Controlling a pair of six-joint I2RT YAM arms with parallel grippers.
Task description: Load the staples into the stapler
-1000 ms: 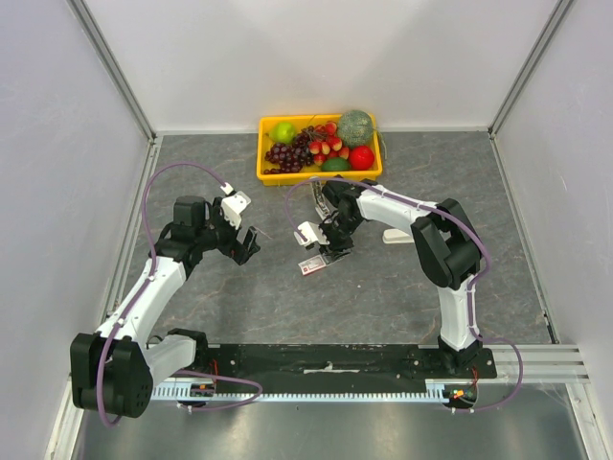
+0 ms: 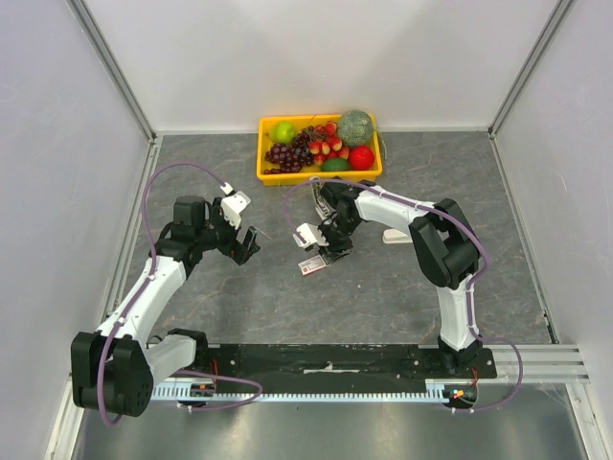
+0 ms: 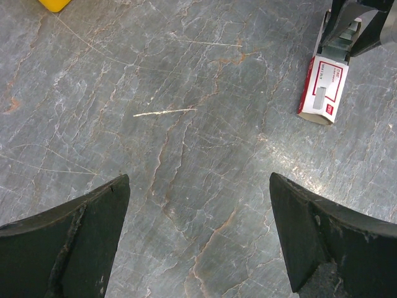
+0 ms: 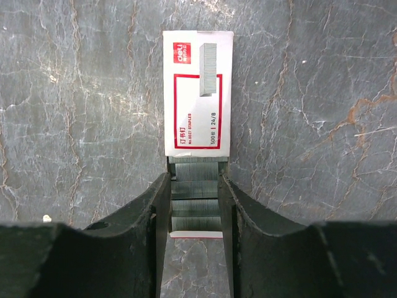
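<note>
A white-and-red staple box (image 4: pixel 197 112) lies on the table, its tray of staple rows (image 4: pixel 195 210) exposed below the lid. My right gripper is over that tray, fingertips a little apart at the staples; nothing clearly lifted between them. In the left wrist view the box (image 3: pixel 321 88) is at upper right. My left gripper stands open and empty over bare table, left of the box in the top view. Behind the right gripper a light grey, long object (image 2: pixel 321 199), perhaps the stapler, is partly hidden.
A yellow basket of fruit (image 2: pixel 263 168) stands at the back. A pale block (image 2: pixel 397 237) lies right of the right gripper, beside the right forearm. The table's front middle and far right are clear.
</note>
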